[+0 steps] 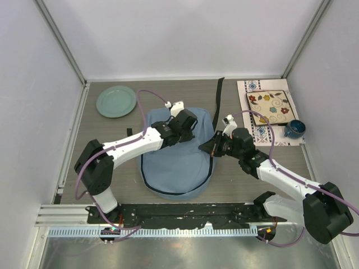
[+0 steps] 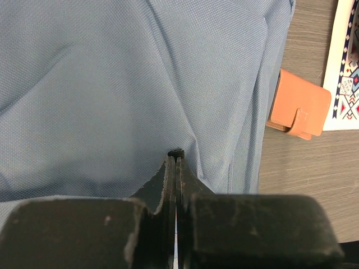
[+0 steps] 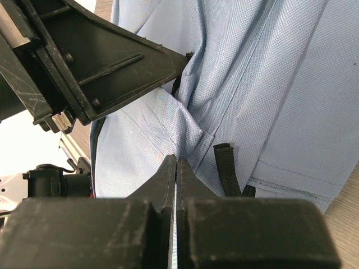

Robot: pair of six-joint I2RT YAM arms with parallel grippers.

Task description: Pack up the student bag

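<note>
The blue-grey student bag (image 1: pixel 175 168) lies flat in the middle of the table, its edge trimmed in black. Over its upper part, my left gripper is shut with its tips against the cloth; a small dark bit shows at the tips, and I cannot tell whether it is held. My right gripper is shut on a fold of the bag's fabric at its right edge. The left gripper's black finger (image 3: pixel 123 61) reaches into the right wrist view, close to the right gripper. The bag's inside is hidden.
An orange wallet-like case (image 2: pixel 300 106) lies beside the bag. At the right are a patterned mat (image 1: pixel 261 134), a floral notebook (image 1: pixel 271 106) and a blue mug (image 1: pixel 295 129). A green plate (image 1: pixel 116 101) sits back left. A black strap (image 1: pixel 218 101) extends behind the bag.
</note>
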